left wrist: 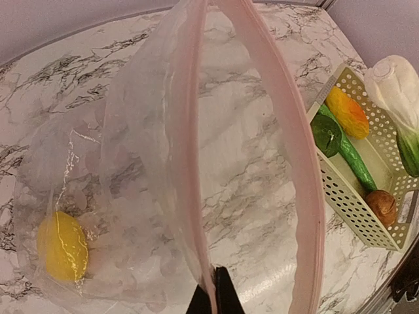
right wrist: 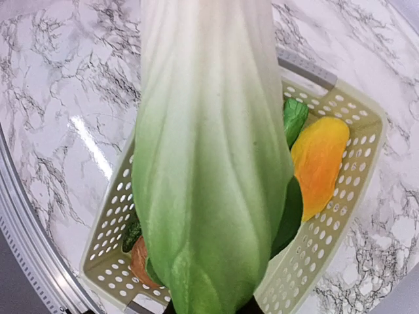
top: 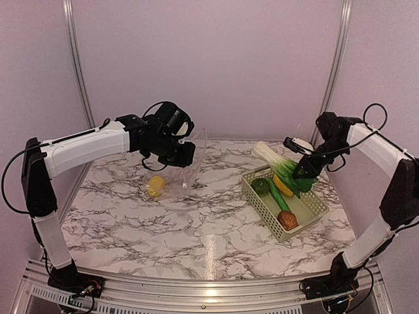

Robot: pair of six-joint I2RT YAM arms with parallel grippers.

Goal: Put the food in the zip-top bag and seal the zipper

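Note:
A leafy vegetable with a white stalk (top: 267, 154) hangs above the basket, its green end clamped by my right gripper (top: 302, 171). In the right wrist view the vegetable (right wrist: 213, 144) fills the middle and mostly hides the fingers. The clear zip top bag (left wrist: 141, 163) has a pinkish rim and gapes open at its mouth. My left gripper is shut on the bag's edge, holding it up. Inside the bag, low on the left, lies a yellow food item (left wrist: 62, 247).
The beige perforated basket (top: 262, 212) stands at the right. It holds a yellow-orange mango-like item (left wrist: 347, 112), a dark green round one (left wrist: 326, 134), a long green one (left wrist: 357, 163) and a brown one (left wrist: 382, 207). Bare marbled table separates bag and basket.

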